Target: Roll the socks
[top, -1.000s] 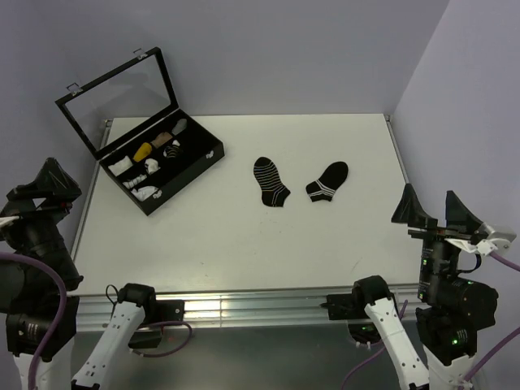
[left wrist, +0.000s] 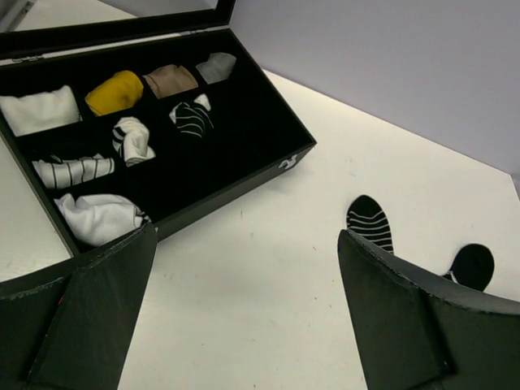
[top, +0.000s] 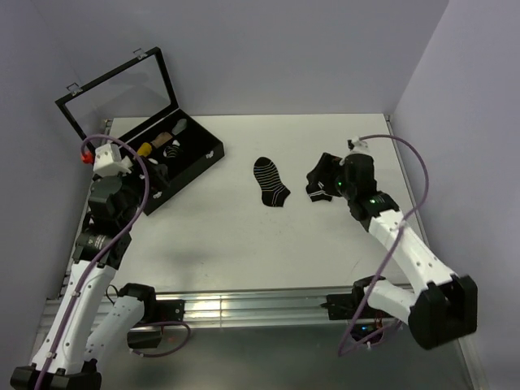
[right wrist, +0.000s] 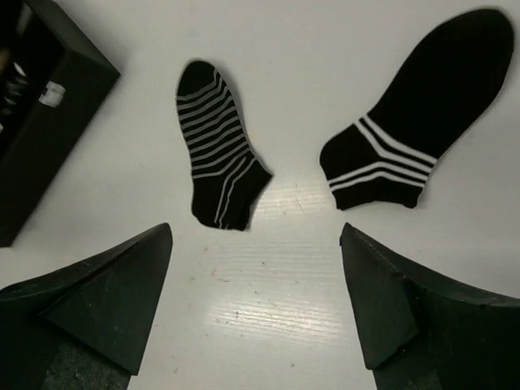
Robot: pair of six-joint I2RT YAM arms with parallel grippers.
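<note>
A thinly striped black sock point(top: 271, 182) lies flat mid-table; a second black sock point(right wrist: 439, 81) with white cuff bands lies to its right, partly hidden from above by my right arm. My right gripper is open above the table over these socks, empty. My left gripper is open and empty, high at the left by the black box point(left wrist: 223, 195), facing the box and socks. The box holds several rolled socks, among them yellow point(left wrist: 115, 93), brown, grey and white ones, in compartments.
The box's glass lid stands raised at the back left, along the wall. The table point(top: 219, 252) is clear in front of the socks. Walls border the back and right.
Both arms have moved up and inward from the table's outer sides: the right one over the banded sock, the left one toward the box. The socks have not moved.
</note>
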